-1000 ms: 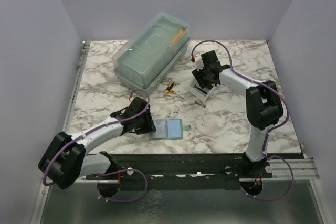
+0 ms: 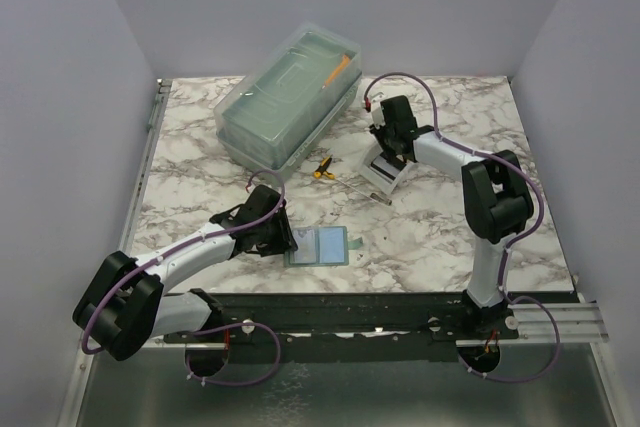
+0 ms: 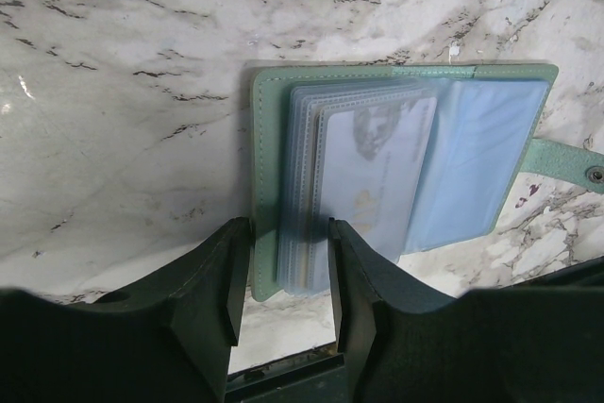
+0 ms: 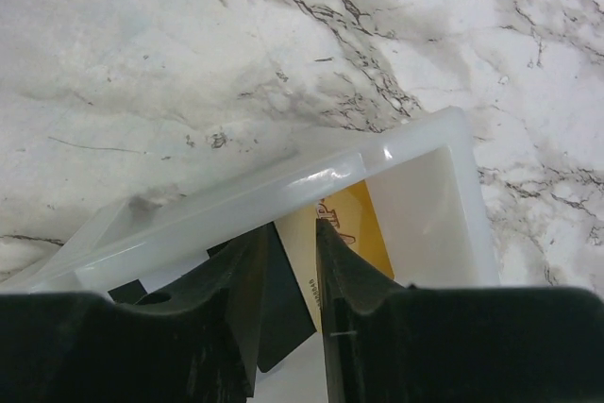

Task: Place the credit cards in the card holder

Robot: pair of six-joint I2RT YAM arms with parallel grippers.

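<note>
The green card holder [image 3: 265,176] lies spread flat on the marble table, with clear sleeves [image 3: 377,167] on its left half and a bluish pocket [image 3: 481,153] on its right. My left gripper is shut on the holder's left part, one finger at the outer edge and the other over the sleeves. Farther back, a white tray [image 2: 372,161] contains cards. In the right wrist view, a black card [image 4: 288,299] and a gold-and-cream card [image 4: 356,219] lie inside it. My right gripper reaches into the tray over them, its fingers close together; whether they pinch a card cannot be told.
A large clear lidded box [image 2: 285,97] occupies the back left. Between it and the tray lie a yellow-and-black tool [image 2: 323,168] and a thin screwdriver-like tool [image 2: 362,190]. Bare marble extends to the right of the card holder.
Over the tray, the right arm has shifted slightly, its elbow moving a little left. The left arm and card holder stay where they were.
</note>
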